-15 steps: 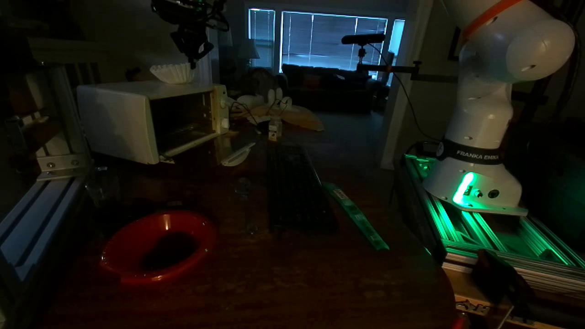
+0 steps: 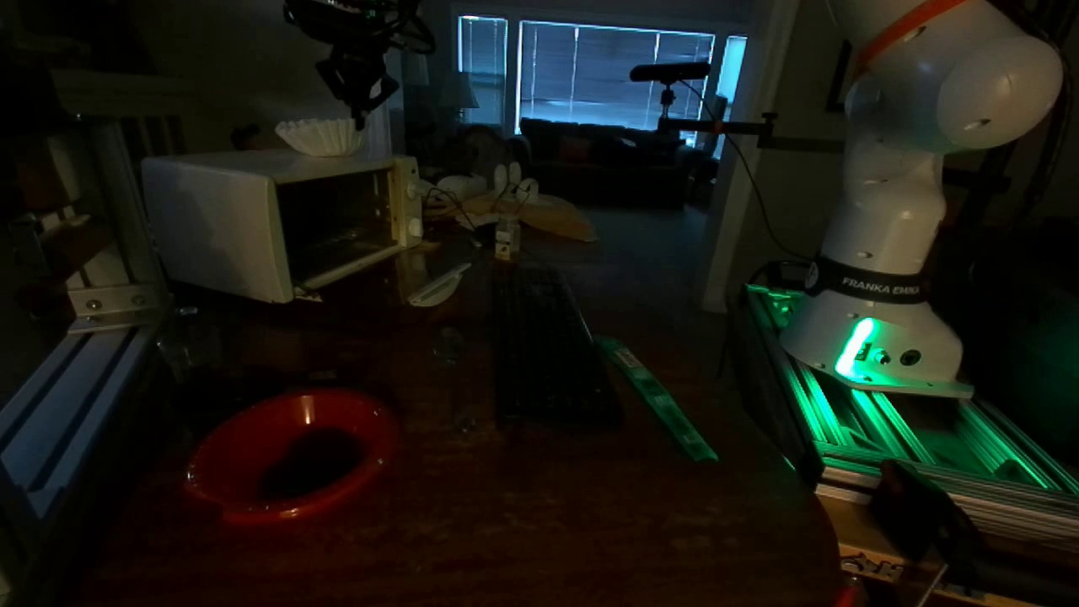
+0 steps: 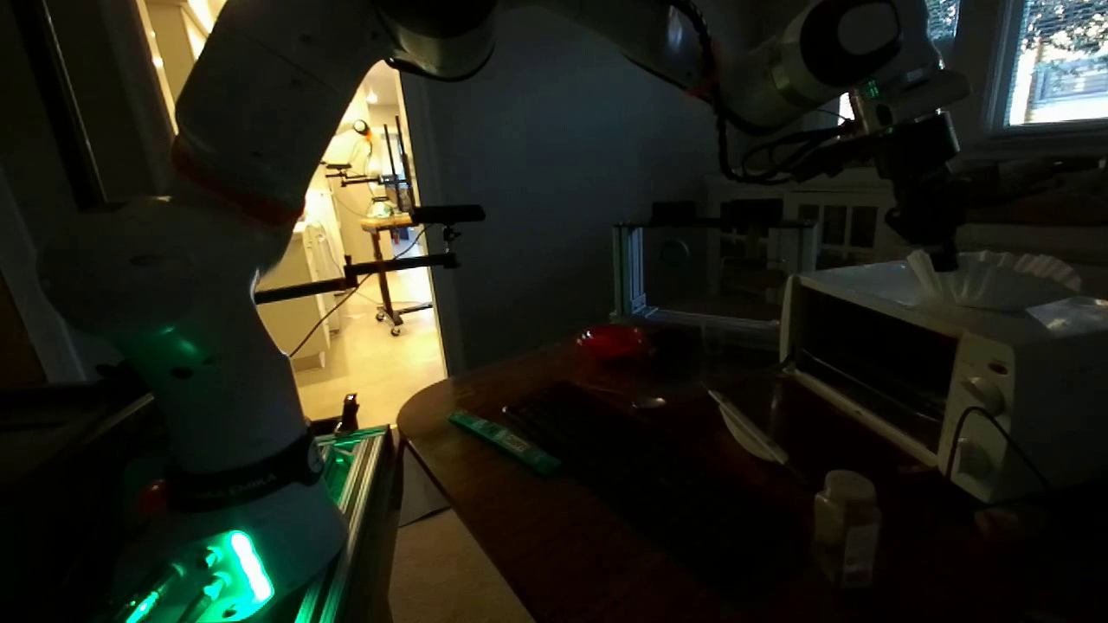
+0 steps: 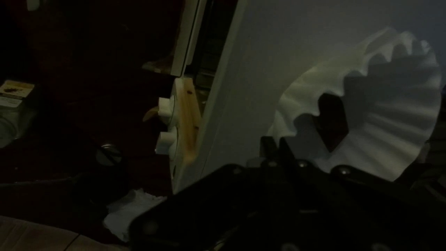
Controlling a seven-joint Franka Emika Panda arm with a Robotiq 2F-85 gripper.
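Note:
A white fluted paper filter (image 2: 318, 137) rests on top of the white toaster oven (image 2: 212, 217). In the wrist view the filter (image 4: 389, 125) is wide and pleated, with a dark object lying inside it. My gripper (image 2: 359, 120) points down at the filter's edge on the oven's knob side. Its fingers are shut close together, and in the wrist view the gripper meets the near rim of the paper. Whether any paper is pinched there is too dark to tell. From the other side, the gripper (image 3: 943, 258) overlaps the raised pleats of the filter (image 3: 997, 279).
The oven's front stands open. A red bowl (image 2: 217, 460), a dark keyboard (image 2: 551, 349), a green strip (image 2: 657, 400) and a long, thin white object (image 2: 440, 287) lie on the dark table. A small jar (image 3: 847, 524) stands near the oven. Bare table shows at the front.
My gripper has shifted slightly right in exterior view 1. The filter's near edge reaches slightly farther right too, while its left edge stays about where it was.

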